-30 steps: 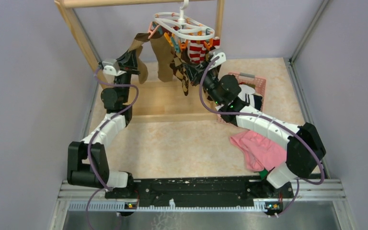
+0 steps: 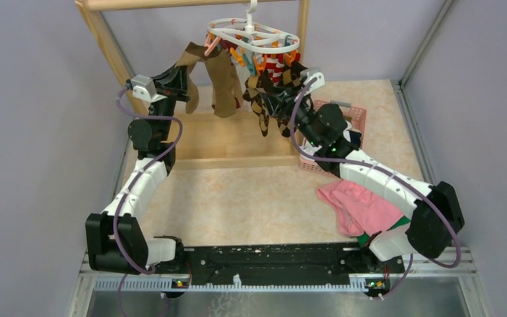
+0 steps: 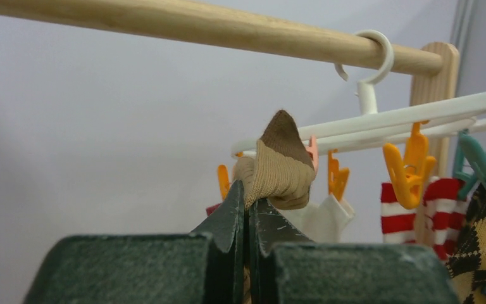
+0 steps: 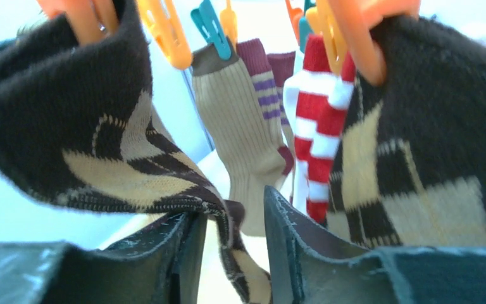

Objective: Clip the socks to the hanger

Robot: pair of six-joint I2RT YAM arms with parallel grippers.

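Observation:
A white hanger (image 2: 254, 34) with colored clips hangs from the rod. In the left wrist view, my left gripper is shut on a brown sock (image 3: 277, 174), which stretches across to a pink clip (image 3: 314, 152) on the hanger. My right gripper stands part open at the hanger's right side. A black-and-tan checkered sock (image 4: 123, 174) hangs from an orange clip and passes between its fingers, close to the left one. The other checkered sock (image 4: 411, 164) hangs from an orange clip at the right. Behind them hang a tan sock (image 4: 231, 104) and a red-and-white striped sock (image 4: 316, 136).
A pink basket (image 2: 362, 122) holding cloth items stands below and behind the right arm. Pink cloth (image 2: 360, 208) lies near the right arm's base. The wooden frame (image 2: 113, 56) rises close behind the left gripper. The middle of the table is clear.
My right gripper has moved to the right at the checkered socks. The left one has shifted slightly left with the brown sock in it. The hanger has swayed and turned a little.

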